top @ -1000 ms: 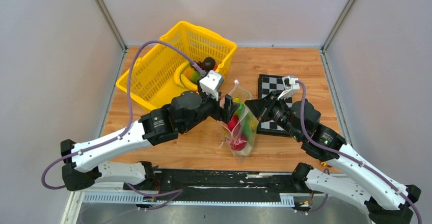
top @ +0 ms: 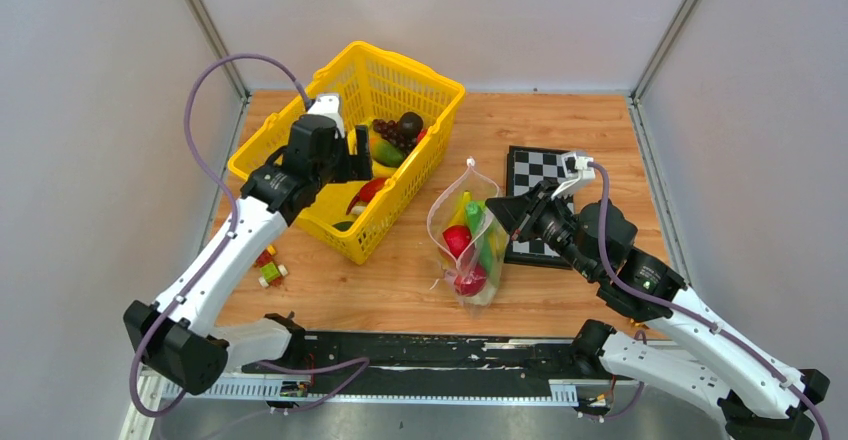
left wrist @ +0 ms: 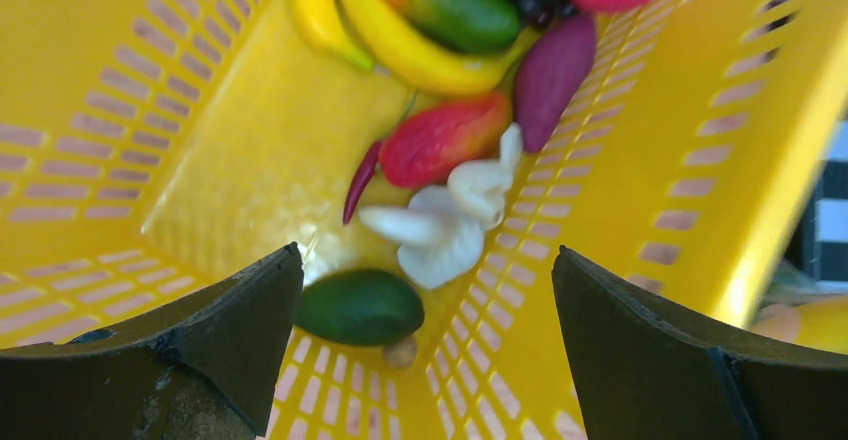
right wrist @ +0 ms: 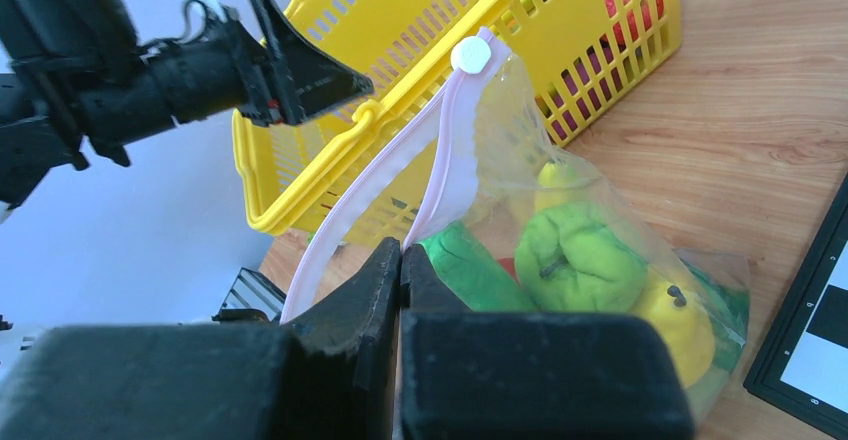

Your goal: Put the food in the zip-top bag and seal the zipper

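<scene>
The clear zip top bag point(top: 466, 250) stands on the wooden table with several pieces of toy food inside, among them a green pepper point(right wrist: 580, 257). Its mouth gapes, and the white slider point(right wrist: 471, 55) sits at one end of the zipper. My right gripper is shut on the bag's rim, pinching the zipper edge. Over the yellow basket, my left gripper hangs open and empty. Below it lie a dark green avocado-like piece point(left wrist: 362, 307), a white piece point(left wrist: 440, 230), a red mango point(left wrist: 445, 140), an eggplant point(left wrist: 553, 80) and bananas point(left wrist: 405, 50).
High slatted walls surround the food in the yellow basket point(top: 395, 205). A black-and-white checkerboard point(top: 530, 250) lies behind the right gripper. Left of the basket, a small toy point(top: 270, 272) rests on the table. Bare wood point(top: 560, 305) shows at the front right.
My left gripper has swung left and back, from beside the bag to above the basket. The right arm and the bag have shifted only slightly.
</scene>
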